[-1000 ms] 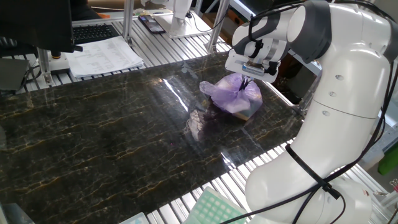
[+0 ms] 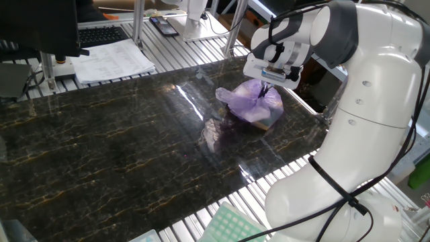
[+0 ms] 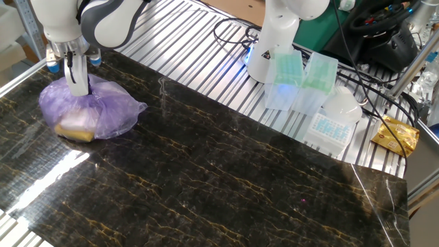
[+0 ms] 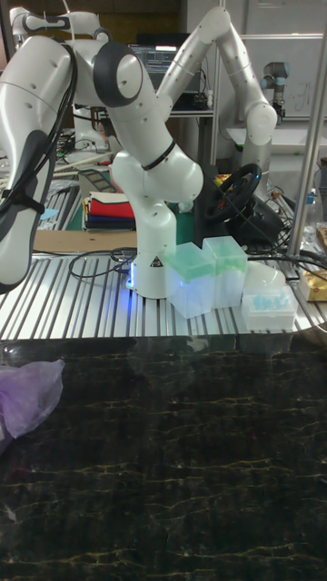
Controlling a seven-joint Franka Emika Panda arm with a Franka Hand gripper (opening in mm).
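Note:
A translucent purple plastic bag with box-like items inside appears to rest on the dark marbled tabletop, near its edge on the arm's side. In exterior view 2 the bag is at the upper left, a yellowish item showing through its lower part. Directly over the bag my gripper points down, dark fingers reaching into the plastic at its top. The film hides the fingertips, so whether they are closed on it does not show. Only part of the bag enters exterior view 3, at the left edge.
Most of the tabletop is bare and glossy. Beyond one long edge, on the slatted metal surface, stand translucent boxes with green tops, a white tip box and a gold packet. Papers lie past the other side. Another white robot arm stands behind.

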